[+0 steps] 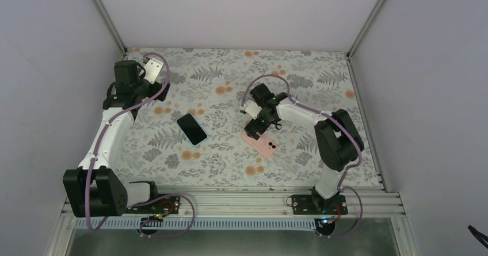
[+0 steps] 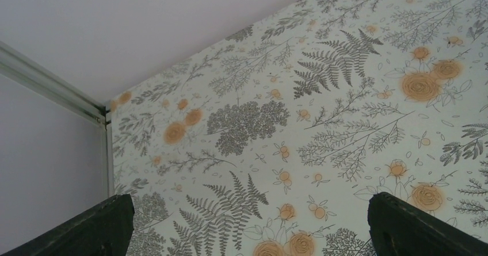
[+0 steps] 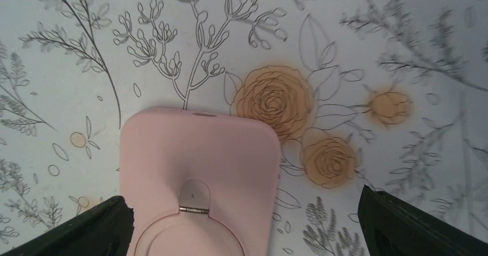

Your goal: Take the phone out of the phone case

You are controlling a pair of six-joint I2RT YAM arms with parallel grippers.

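Observation:
A pink phone case [image 1: 266, 147], back and camera openings upward, lies right of the table's middle. In the right wrist view the pink case [image 3: 198, 144] shows a ring mark and a small metal hinge. Whether a phone sits inside it cannot be told. Over its upper left end my right gripper [image 1: 252, 132] stands open, its fingers [image 3: 411, 230] spread wide with nothing gripped. Farther left lies a dark-screened phone [image 1: 191, 129] with a light blue rim, face up. My left gripper [image 1: 163, 90], at the far left, is open and empty above bare table.
A flat patterned cloth [image 1: 224, 158] covers the table. Pale walls [image 1: 247, 14] close in the back and both sides. Between the dark phone and the pink case there is free room, and the back of the table is clear.

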